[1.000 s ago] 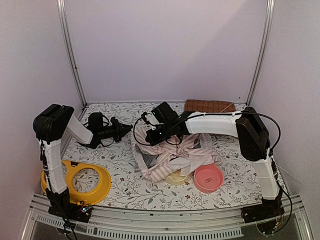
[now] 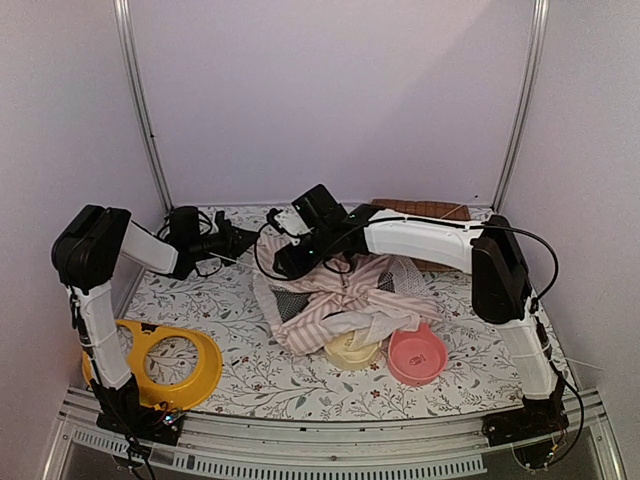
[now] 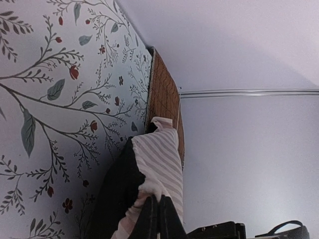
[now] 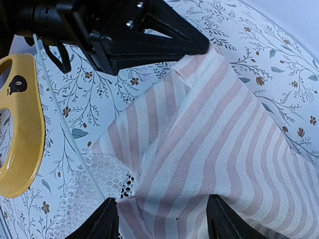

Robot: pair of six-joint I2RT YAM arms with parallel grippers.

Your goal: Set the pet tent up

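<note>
The pink-striped tent fabric (image 2: 330, 305), with grey and white mesh panels (image 4: 79, 194), lies crumpled in the middle of the table. A thin white pole (image 4: 65, 119) runs beside it. My left gripper is shut at the fabric's left edge, pinching a raised corner of the striped cloth (image 3: 159, 164), as the left and right wrist views show. My right gripper is open above the fabric, a fold of cloth lying below and between its fingers.
A yellow ring-shaped base (image 2: 200, 370) lies front left. A cream bowl (image 2: 350, 355) and a pink bowl (image 2: 418, 365) sit at the front centre-right, partly covered by the cloth. A brown quilted pad (image 2: 440, 208) lies at the back right. The front left-centre is clear.
Both grippers moved up and toward the back, the right one also slightly left. The fabric's left edge rose with the left gripper, uncovering more of the cream bowl.
</note>
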